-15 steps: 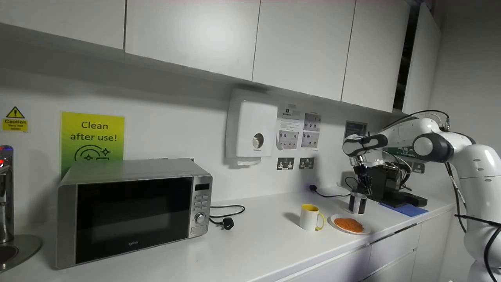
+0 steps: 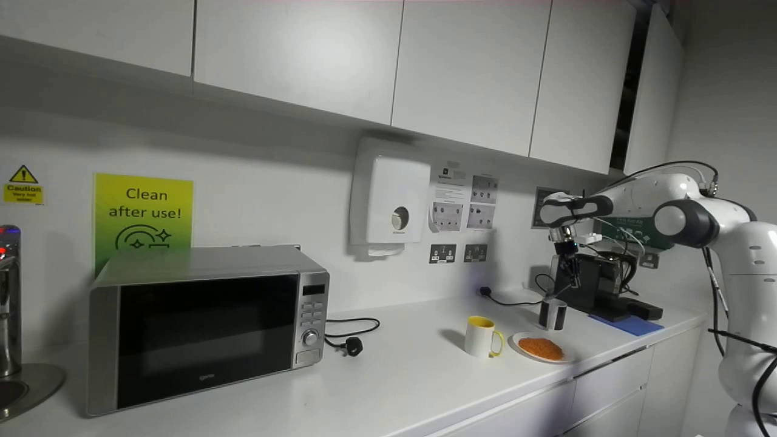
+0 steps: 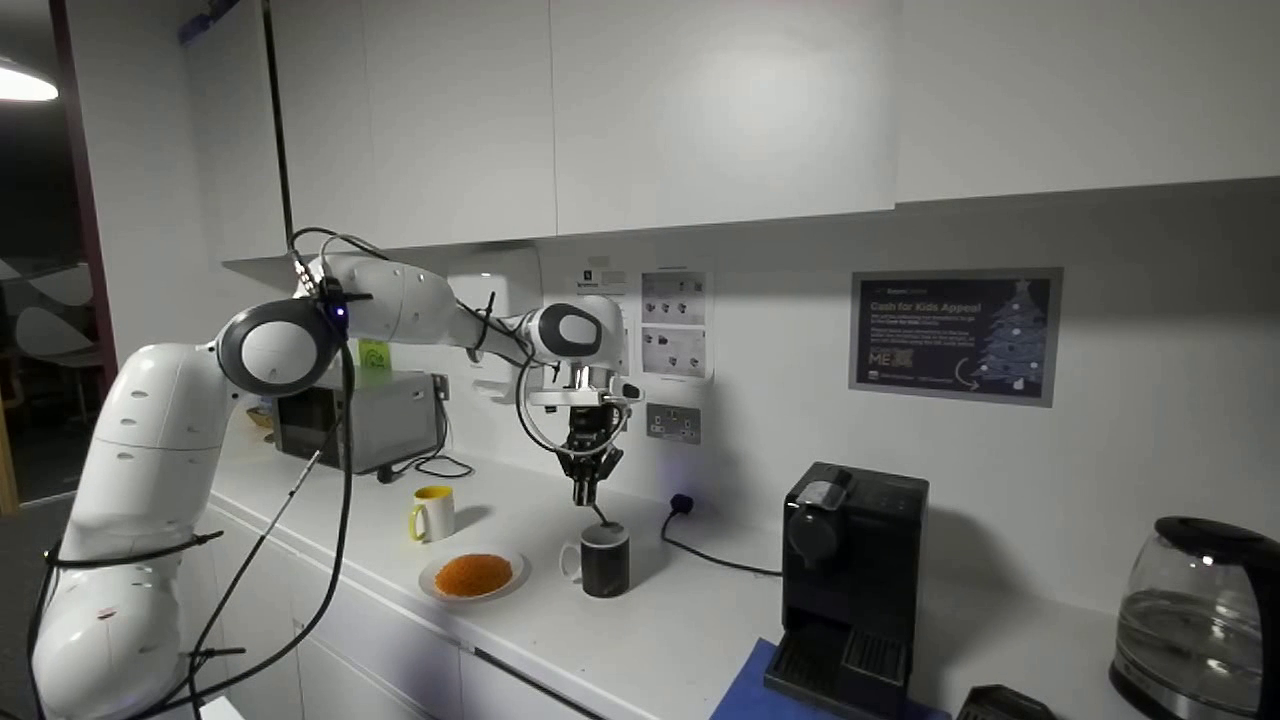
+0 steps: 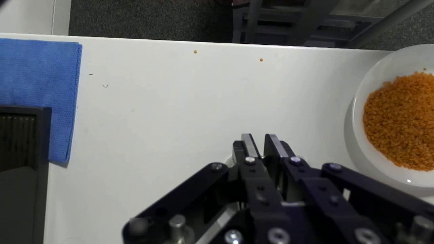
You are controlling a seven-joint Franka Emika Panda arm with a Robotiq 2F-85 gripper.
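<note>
My gripper [image 3: 584,499] hangs above the black-and-white mug [image 3: 606,566], shut on a thin utensil [image 3: 600,515], probably a spoon. The utensil slants down from the fingers to the mug's mouth; its lower end is hard to make out. In exterior view 1, the mug [image 2: 553,316] stands upright on the counter below the gripper [image 2: 573,281]. Beside it lies a white plate [image 2: 518,338] heaped with orange grains [image 2: 542,349]. Seen from the wrist, the gripper covers nearly all of the mug, and the orange grains [image 4: 402,118] are at right.
A white mug with yellow inside [image 2: 479,338] stands near the plate. The coffee machine [image 3: 852,576] sits on a blue cloth [image 3: 741,690], with a glass kettle [image 3: 1194,624] beyond. The microwave [image 2: 211,331] is further along. Two loose grains lie near the counter's front edge.
My gripper has risen from close over the black-and-white mug, bringing the thin utensil up with it. The mug and plate stand about where they were.
</note>
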